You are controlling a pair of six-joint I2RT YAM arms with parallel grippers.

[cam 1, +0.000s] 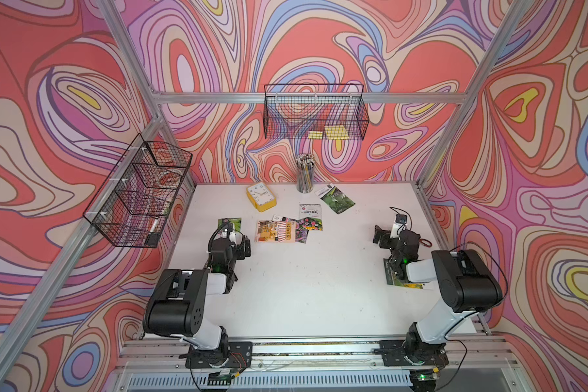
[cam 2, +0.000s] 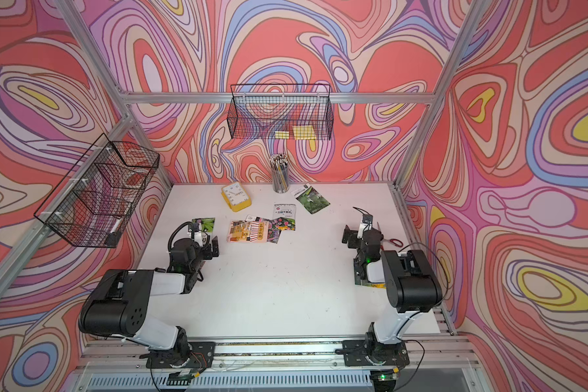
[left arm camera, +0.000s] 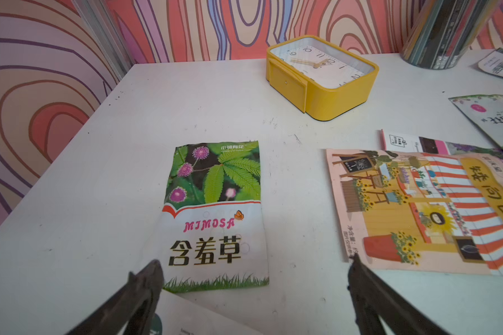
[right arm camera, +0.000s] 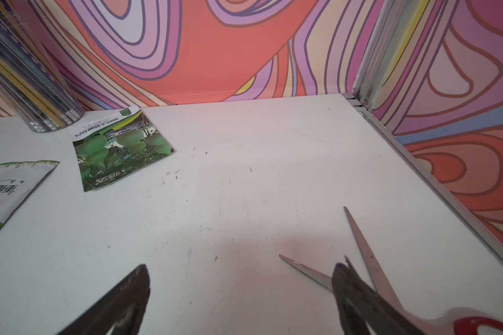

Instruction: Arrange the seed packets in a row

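Seed packets lie scattered on the white table. In the left wrist view a mimosa packet point(left arm camera: 215, 217) lies ahead of my open left gripper, with the corner of a pale packet point(left arm camera: 201, 318) below it. To its right, an orange sunflower packet point(left arm camera: 413, 206) partly covers a purple packet point(left arm camera: 430, 143); a white flower packet point(cam 1: 310, 215) lies beside them. A green packet point(right arm camera: 120, 148) rests near the back. My right gripper is also open, nothing between its fingers. Mostly hidden under the right arm is another packet point(cam 1: 395, 277).
The yellow clock point(left arm camera: 321, 75) and a clear pencil holder point(cam 1: 305, 173) stand along the back. Opened scissors point(right arm camera: 369, 256) with red handles lie on the right. Wire baskets point(cam 1: 317, 117) hang on the frame. The table's middle and front are clear.
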